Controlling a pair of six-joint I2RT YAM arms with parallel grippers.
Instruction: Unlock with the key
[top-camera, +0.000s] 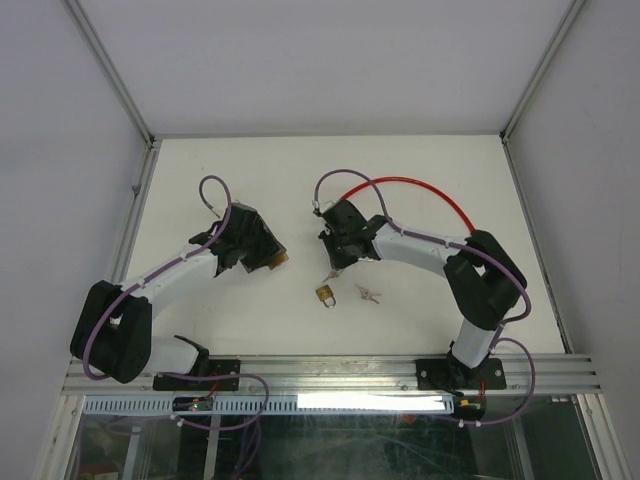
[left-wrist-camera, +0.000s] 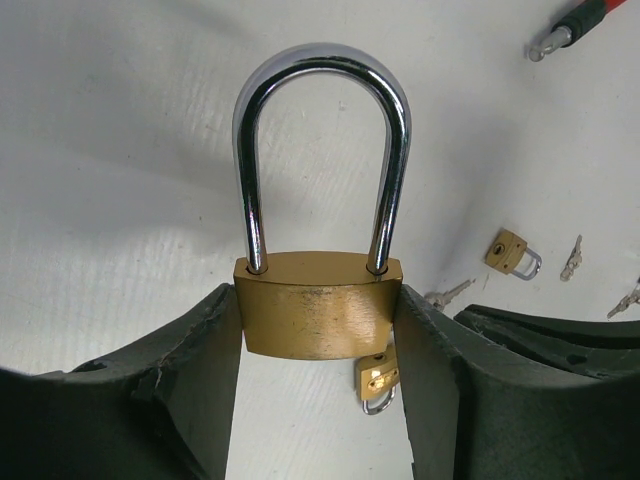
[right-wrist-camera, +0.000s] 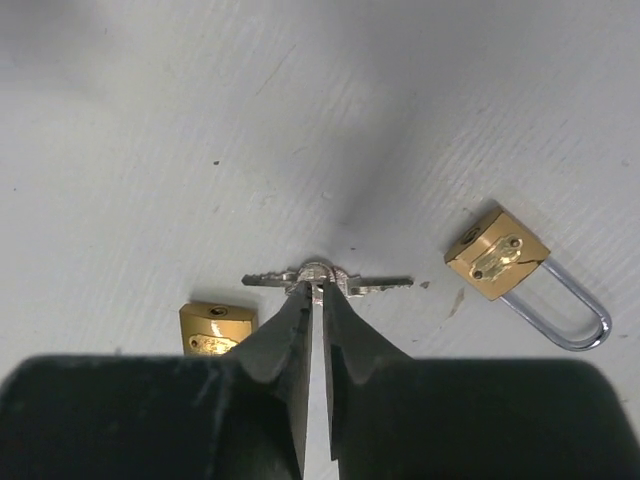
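Observation:
A large brass padlock (left-wrist-camera: 318, 310) with a closed steel shackle is pinched between the fingers of my left gripper (top-camera: 270, 256), which is shut on it above the table. Two silver keys on a ring (right-wrist-camera: 378, 284) lie spread on the white table. Over their heads point the fingertips of my right gripper, nearly together with a narrow gap; whether they touch the metal cannot be told. The same keys (top-camera: 333, 274) show just below that gripper in the top view. The large lock's keyhole is hidden in all views.
A small brass padlock (top-camera: 326, 294) and another key pair (top-camera: 368, 294) lie in front of the right gripper. A second small padlock (right-wrist-camera: 498, 254) lies to the keys' right in the right wrist view. A red cable (top-camera: 420, 183) curves behind the right arm.

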